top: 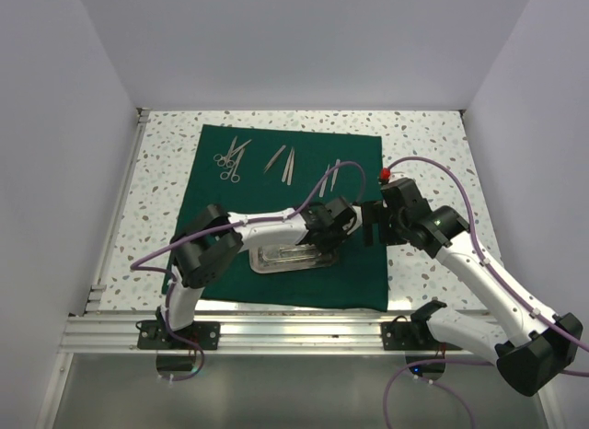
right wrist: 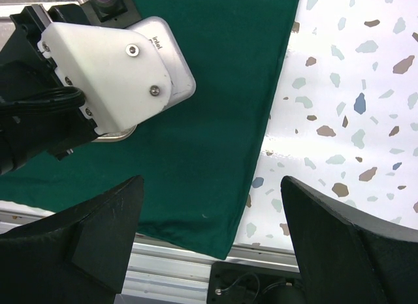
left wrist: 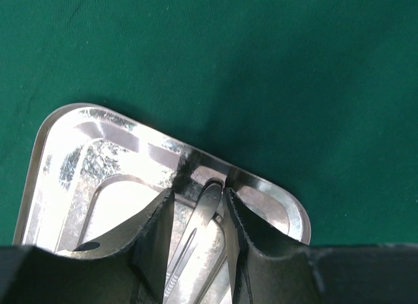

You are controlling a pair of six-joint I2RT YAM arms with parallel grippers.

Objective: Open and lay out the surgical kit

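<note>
A metal tray point(top: 293, 266) lies on the green cloth point(top: 235, 284), partly covered by my left arm in the top view. In the left wrist view, the tray point(left wrist: 124, 136) holds a slim metal instrument point(left wrist: 208, 201) with a rounded end, and another thin one under it. My left gripper is part open, one finger on each side of the rounded end; contact cannot be made out. On the cloth's far half lie scissor-like instruments point(top: 230, 162), tweezers point(top: 288, 167) and slim handles point(top: 335, 177). My right gripper stands wide open and empty over the cloth's right edge.
Speckled white tabletop point(top: 428, 144) lies bare to the right of the cloth. Metal rails point(top: 276, 332) run along the table's front. The left gripper's white camera housing point(right wrist: 111, 72) is close by in the right wrist view.
</note>
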